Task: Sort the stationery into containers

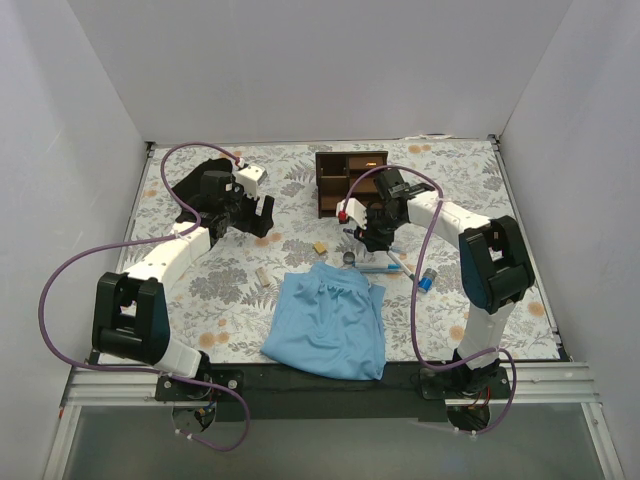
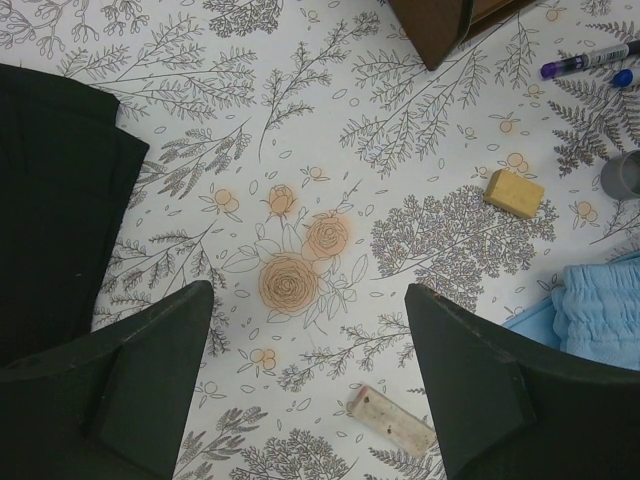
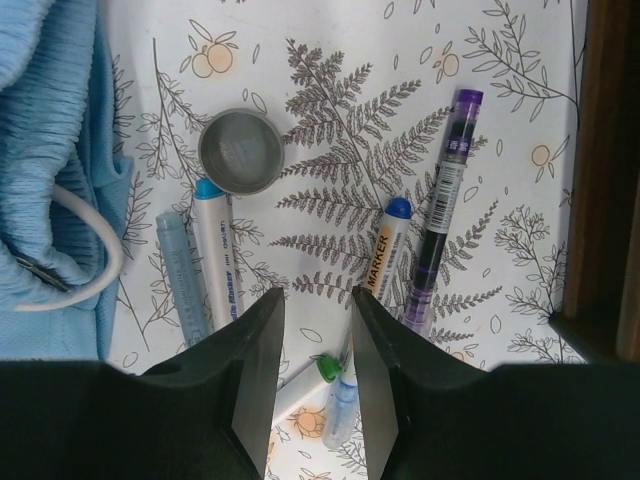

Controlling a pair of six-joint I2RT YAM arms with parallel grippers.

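Beneath my right gripper lie a blue-capped marker (image 3: 388, 245), a purple and black pen (image 3: 443, 205) and a green-capped white marker (image 3: 300, 392). Its fingers are parted, with a narrow gap and nothing seen held between them. To their left in the right wrist view are another blue-capped white marker (image 3: 215, 250) and a pale blue stick (image 3: 180, 275). My left gripper hangs partly open over bare patterned cloth, near a whitish eraser-like block (image 2: 393, 420). A yellow block (image 2: 514, 193) lies further right. The brown compartment box (image 1: 331, 185) stands at the back.
A blue cloth pouch (image 1: 330, 315) covers the front middle. Beside it stands a small grey cup (image 3: 241, 152). A blue cylindrical item (image 1: 428, 280) lies at the right, and black cloth (image 2: 60, 210) at the left. The table's front left is mostly clear.
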